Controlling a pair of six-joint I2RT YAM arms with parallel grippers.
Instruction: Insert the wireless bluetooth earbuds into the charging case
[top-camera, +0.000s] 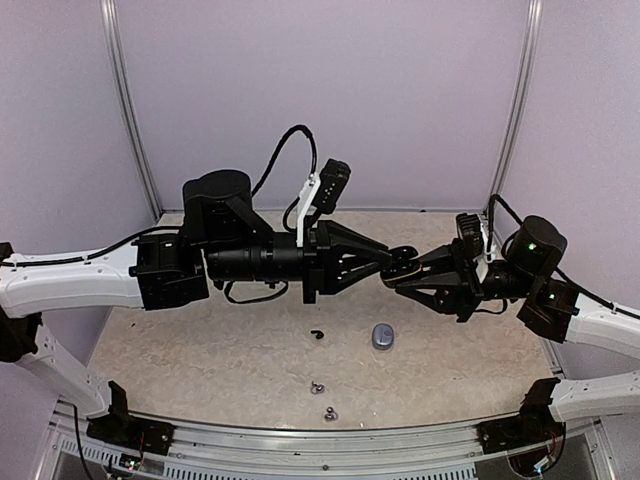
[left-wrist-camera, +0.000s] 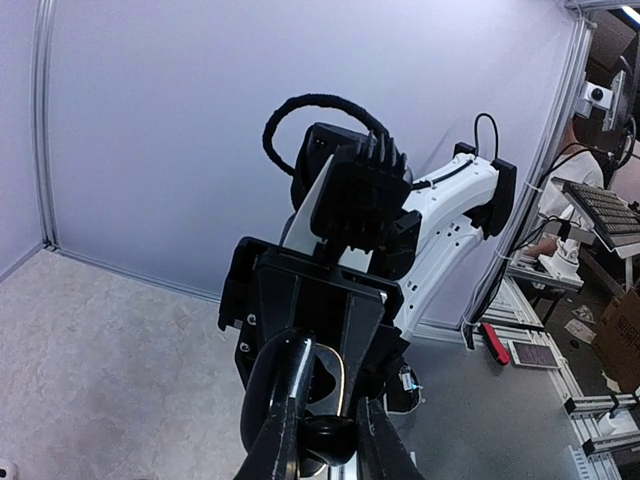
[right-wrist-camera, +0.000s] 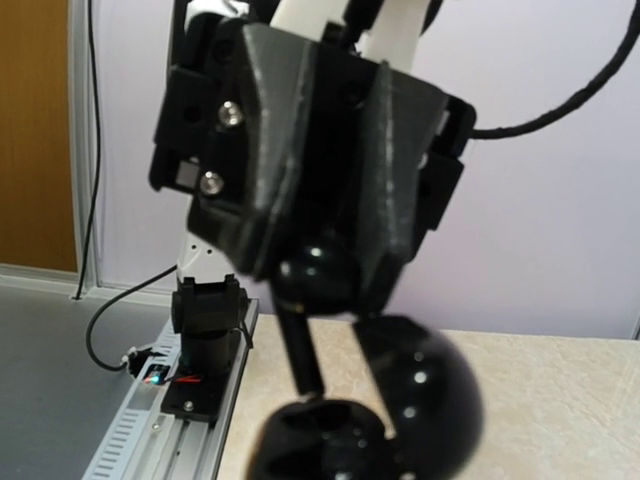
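Observation:
My left gripper (top-camera: 386, 260) is shut on a glossy black earbud (right-wrist-camera: 318, 277), whose stem (right-wrist-camera: 300, 350) points down toward the open case in the right wrist view. Held in the air by my shut right gripper (top-camera: 412, 278) is the black charging case (top-camera: 400, 272), its lid (right-wrist-camera: 432, 395) raised and a thin gold line along its edge. Bud and case overlap in the left wrist view, where the earbud (left-wrist-camera: 328, 436) hides part of the case (left-wrist-camera: 268, 385). In the right wrist view the stem's lower end is close to the case body (right-wrist-camera: 325, 440); whether they touch I cannot tell.
Below on the table lie another black earbud (top-camera: 317, 334), a closed grey case (top-camera: 382, 336) and two small grey earbuds (top-camera: 317, 388) (top-camera: 330, 413). Something white also lies on the table surface (top-camera: 220, 360), at the lower left edge of the left wrist view. Both arms meet closely in mid-air.

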